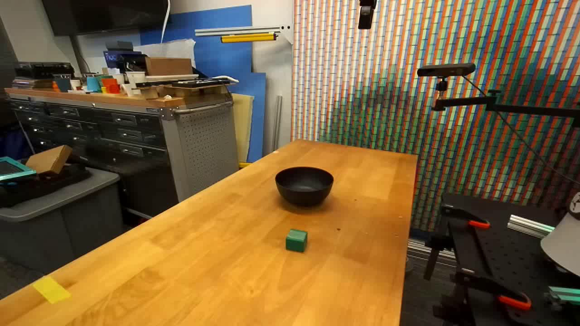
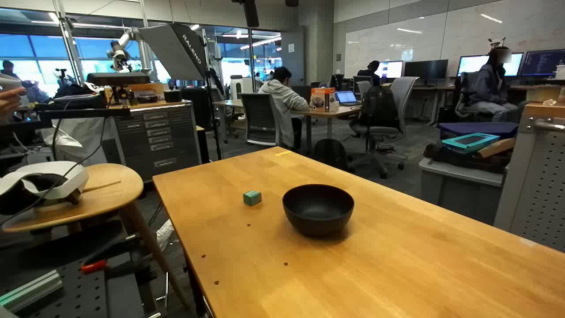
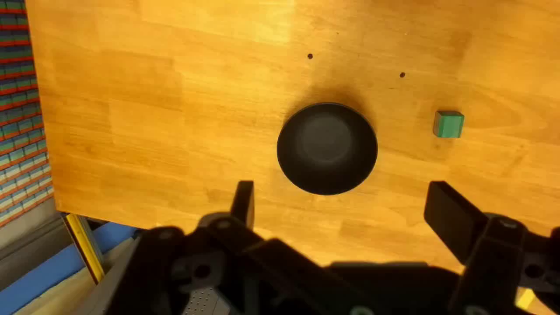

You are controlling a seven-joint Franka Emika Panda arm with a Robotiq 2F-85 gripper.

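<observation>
A green cube rests on the wooden table, apart from a black bowl that stands upright. From the other side, the same cube and bowl sit with bare wood between them. Looking down in the wrist view, the bowl appears empty, and the cube lies to its right. My gripper is high over the table with its fingers wide apart; it is open and nothing is between them. At the top of exterior view 1, only a dark tip of the gripper shows.
The wooden table is otherwise mostly clear, with yellow tape near one edge. Beside it stand a black perforated cart and a camera on an arm. A drawer cabinet is on the other side.
</observation>
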